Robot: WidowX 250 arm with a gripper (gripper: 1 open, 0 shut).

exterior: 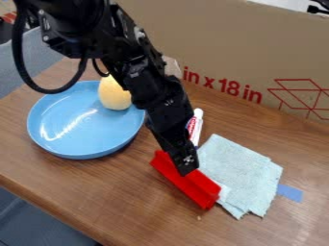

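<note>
My black gripper (180,159) reaches down over a red box-like object (193,190) lying at an angle on the wooden table; its fingertips are at the upper part of that object, and the fingers are open as far as can be seen. A folded pale blue cloth (244,178) lies to the right of it. A white tube with red lettering (195,125) lies behind, partly hidden by the gripper.
A blue plate (71,125) sits at left, with a yellow round object (113,94) partly behind the arm. A cardboard box (251,53) stands along the back. The front of the table (129,207) is clear.
</note>
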